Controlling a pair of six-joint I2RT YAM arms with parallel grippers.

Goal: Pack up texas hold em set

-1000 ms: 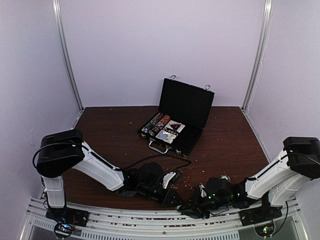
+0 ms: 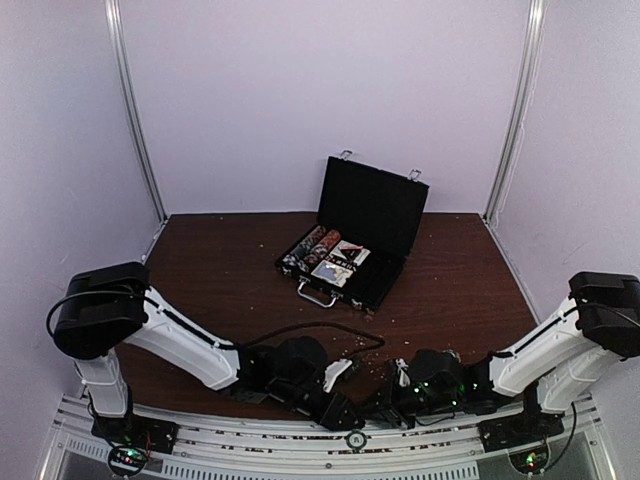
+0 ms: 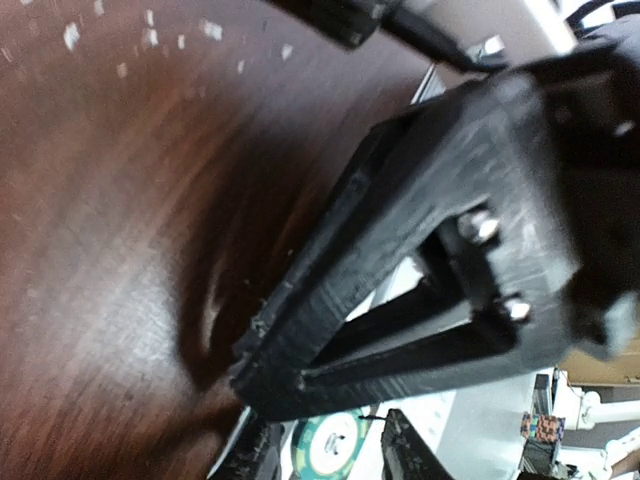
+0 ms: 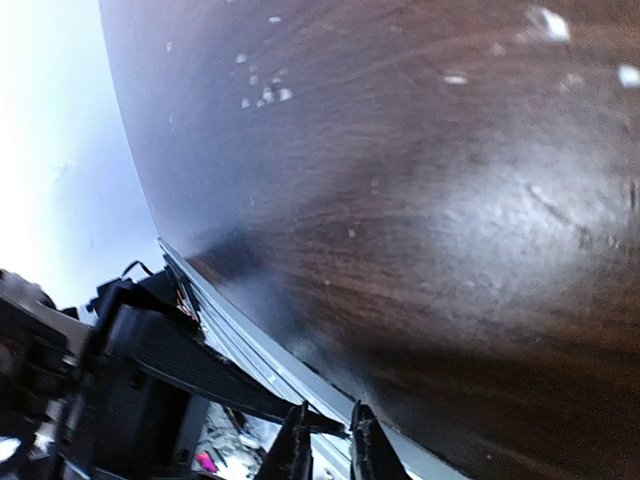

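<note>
A black case [image 2: 320, 285] stands open on the table, holding rows of chips [image 2: 313, 247] and white card decks [image 2: 341, 262]. A green-rimmed poker chip [image 2: 356, 440] lies on the pale rail past the table's front edge. Right by it are my left gripper [image 2: 350, 418] and my right gripper [image 2: 378, 408], their tips crowded together. In the left wrist view, my fingers [image 3: 408, 452] stand apart with the chip [image 3: 330, 443] showing between; whether they touch it is unclear. My right fingers [image 4: 290, 443] are a little apart, the left gripper's dark tip [image 4: 325, 425] overlapping the gap.
The metal rail [image 2: 250, 432] runs along the front edge. A black cable [image 2: 310, 324] loops over the left arm. Small pale specks [image 4: 268, 95] dot the table. Bare tabletop [image 2: 220, 270] lies left of the case.
The chip, partly hidden between the grippers before, now shows on the front rail. My left gripper has shifted slightly toward the front. The right gripper moved a little; the case stayed put.
</note>
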